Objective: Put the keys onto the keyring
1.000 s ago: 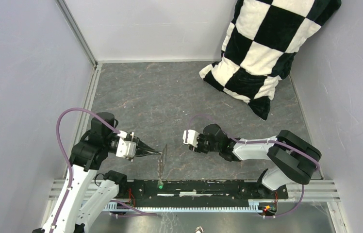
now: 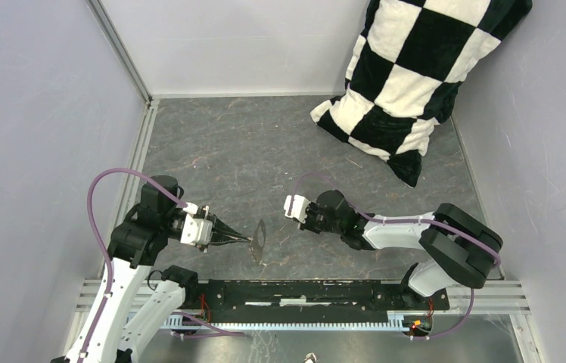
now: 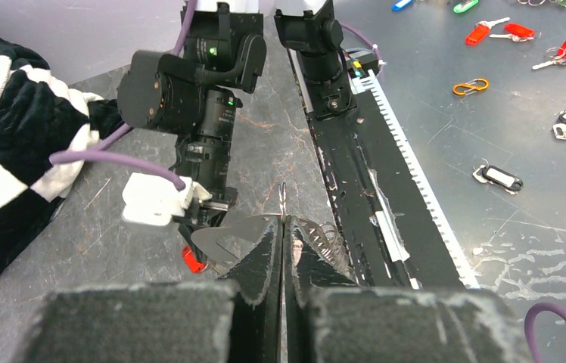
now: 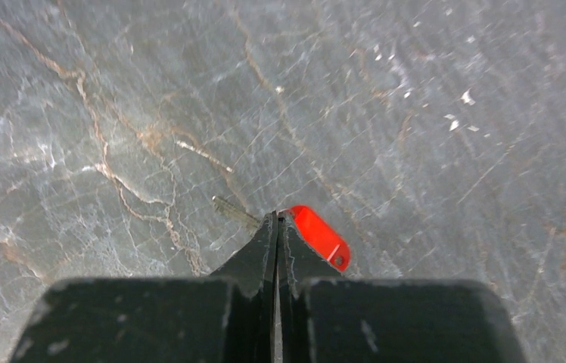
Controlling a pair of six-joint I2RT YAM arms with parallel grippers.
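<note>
In the left wrist view, my left gripper is shut on a thin metal keyring (image 3: 236,228), whose loop spreads on both sides of the fingers. From above, this keyring (image 2: 259,240) hangs off the left fingertips, over the left-middle of the grey floor. My right gripper points down at the floor, shut with nothing between its fingers. A key with red tag (image 4: 324,238) lies at its tips: the tag shows to the right and the key blade to the left, the middle hidden behind the fingers. The red tag (image 3: 193,259) also shows beneath the right arm.
A black-and-white checkered cushion (image 2: 408,83) leans at the back right. Beyond the front rail (image 2: 295,302), several tagged keys and an orange carabiner (image 3: 470,87) lie on another surface. The back left floor is clear.
The keyring has swung and turned, so its loop shows broader and its green end no longer shows. My right gripper has shifted slightly toward the back. Its fingers have just snapped shut without catching the key with red tag on the floor. The left arm looks still.
</note>
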